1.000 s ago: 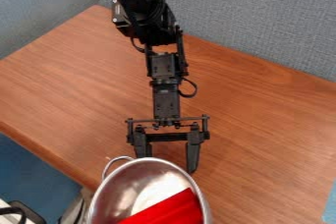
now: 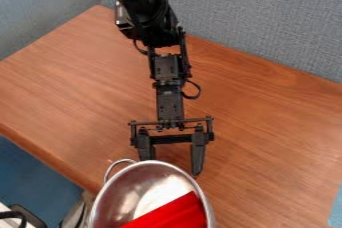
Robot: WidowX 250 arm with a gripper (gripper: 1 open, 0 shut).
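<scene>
A black arm reaches down from the top of the view to its gripper [image 2: 171, 151], which stands open low over the wooden table, nothing visible between its two fingers. Just below the gripper, a steel pot [image 2: 122, 194] with a side handle is cut off by the bottom edge. A red object [image 2: 171, 214] lies in the pot, beside a white patch inside it.
The wooden table [image 2: 267, 142] is clear to the left and right of the arm. Grey panels [image 2: 267, 22] stand behind it. Dark and white items, partly visible, are at the lower left beyond the table edge.
</scene>
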